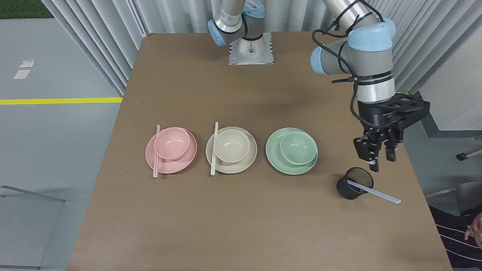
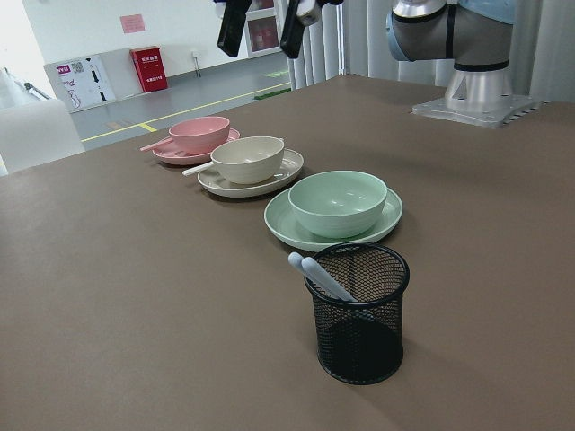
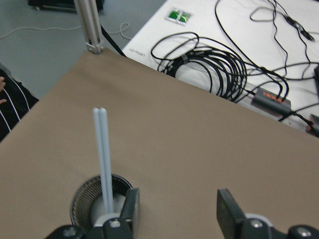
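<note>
My gripper (image 1: 379, 160) is raised above and behind a black mesh cup (image 1: 348, 189), its two fingers apart with only empty space between them, as the wrist view and left view (image 2: 262, 36) show. Pale blue chopsticks (image 1: 379, 194) lean in the cup. Left of it in the front view sit a green bowl (image 1: 298, 146) on a green plate, a cream bowl (image 1: 231, 144) on a plate with chopsticks (image 1: 214, 162), and a pink bowl (image 1: 171, 142) on a plate with pink chopsticks (image 1: 156, 167).
My own arm's base (image 1: 250, 56) stands at the table's back edge. The near half of the brown table (image 1: 248, 226) is clear. A white surface with coiled cables (image 3: 219, 74) shows beyond the table in the wrist view. A person is at the lower right.
</note>
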